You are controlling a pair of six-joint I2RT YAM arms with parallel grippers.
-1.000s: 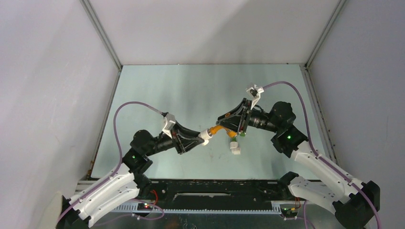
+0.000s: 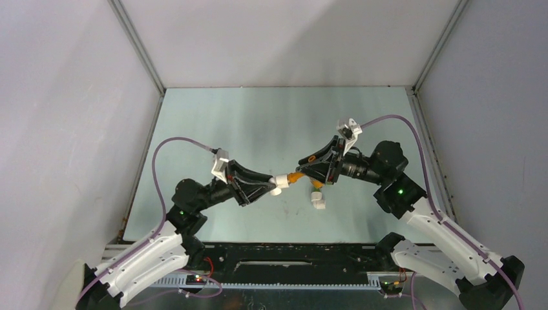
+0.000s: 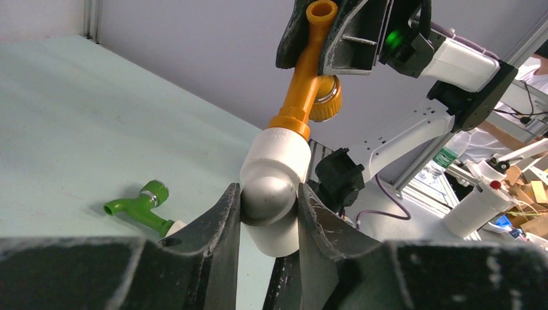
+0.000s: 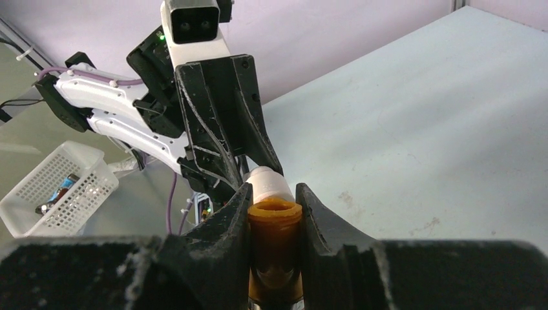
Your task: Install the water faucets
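An orange faucet (image 3: 304, 90) is held by my right gripper, shut on its body. Its threaded end meets a white pipe fitting (image 3: 268, 187), which my left gripper grips at the other end, around mid-table in the top view. Orange and white parts are in line and touching; how far one sits inside the other is hidden. A green faucet (image 3: 139, 208) lies on the table, partly joined to or against a white piece, mostly hidden by the right arm in the top view, where that white piece (image 2: 318, 200) shows.
The pale table (image 2: 232, 116) is clear at the back and sides. A white basket (image 4: 45, 200) with items stands off the table, seen in the right wrist view. Walls border the table.
My right gripper has shifted slightly right and toward the table's front, with the orange faucet. The left gripper and white fitting have moved only very slightly.
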